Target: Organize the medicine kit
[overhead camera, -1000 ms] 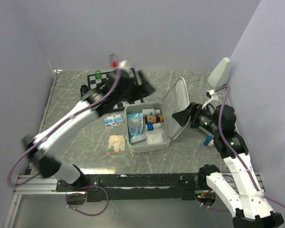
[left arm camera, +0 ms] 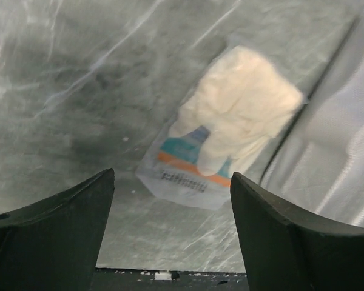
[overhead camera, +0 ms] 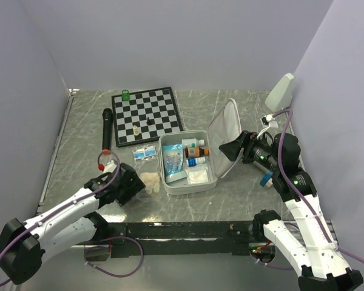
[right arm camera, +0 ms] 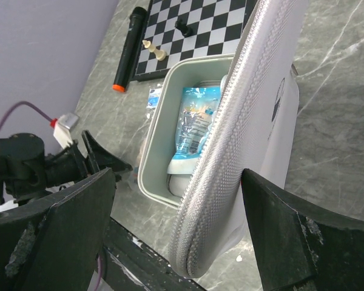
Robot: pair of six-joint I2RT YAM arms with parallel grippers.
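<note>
The medicine kit (overhead camera: 174, 189) is open, holding a blue pouch (overhead camera: 173, 159), several bottles and a white packet (overhead camera: 198, 176). My right gripper (overhead camera: 236, 149) is part open around the kit's mesh lid (right arm camera: 255, 103), which stands upright. My left gripper (overhead camera: 133, 189) stands open, low at the kit's left, above a clear bag with cream gloves (left arm camera: 230, 109); the bag lies between and ahead of its fingers in the left wrist view. A small blue-and-white packet (overhead camera: 144, 152) lies behind the glove bag.
A chessboard (overhead camera: 155, 112) with a few pieces lies at the back, a black microphone (overhead camera: 107, 127) at its left and a green item (overhead camera: 125, 95) on its corner. The right arm covers small items at the right. Walls border the marble table.
The right arm and lid look unchanged.
</note>
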